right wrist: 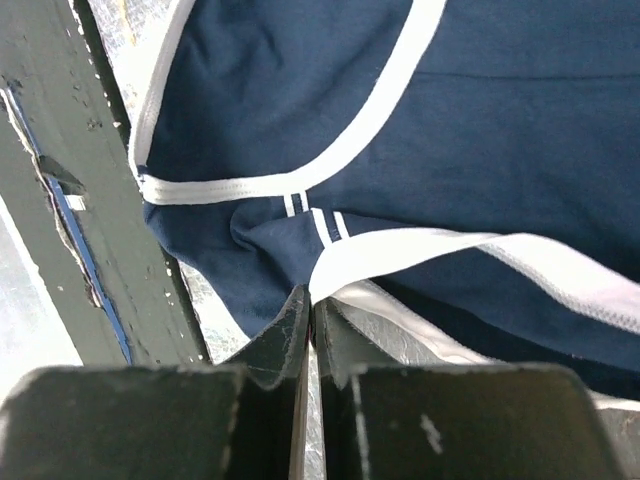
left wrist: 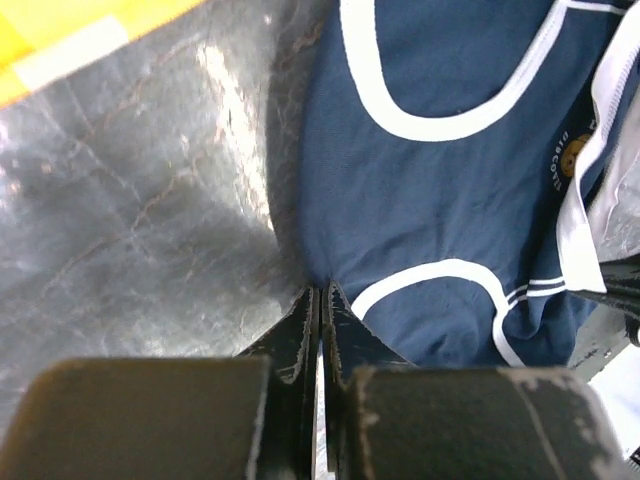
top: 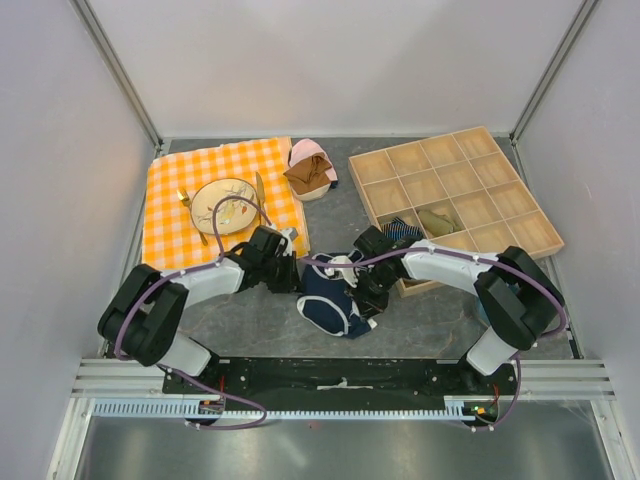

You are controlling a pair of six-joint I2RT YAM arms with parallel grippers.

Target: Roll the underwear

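The navy underwear with white trim (top: 325, 300) lies on the grey table between my grippers. My left gripper is shut at the garment's left edge, with its fingertips at the fabric; whether cloth is between them is unclear. My right gripper has its fingers close together at a white trim band near the bunched part of the underwear, which rises from between or just beside the fingertips.
An orange checked mat (top: 160, 210) with a plate (top: 222, 200) lies at back left. A basket with folded cloths (top: 308, 175) stands at the back; a wooden divided box (top: 480, 180) is right, close behind the right arm.
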